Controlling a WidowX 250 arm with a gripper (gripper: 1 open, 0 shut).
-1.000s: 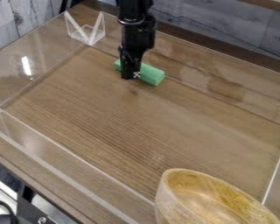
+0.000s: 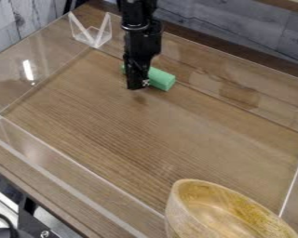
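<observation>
My black gripper (image 2: 141, 78) reaches down from the top centre of the camera view to the back-middle of the wooden table (image 2: 115, 130). A mint-green block (image 2: 159, 80) lies on the table at the gripper's tip, partly hidden behind it on the left. I cannot tell whether the fingers are open, shut or touching the block.
A yellow bowl-like container (image 2: 226, 216) sits at the front right. A clear V-shaped plastic piece (image 2: 92, 30) is at the back left, near the table's edge. The middle and right of the table are otherwise clear.
The gripper has shifted slightly and now covers a little more of the green block's left part. The block looks to be in about the same place.
</observation>
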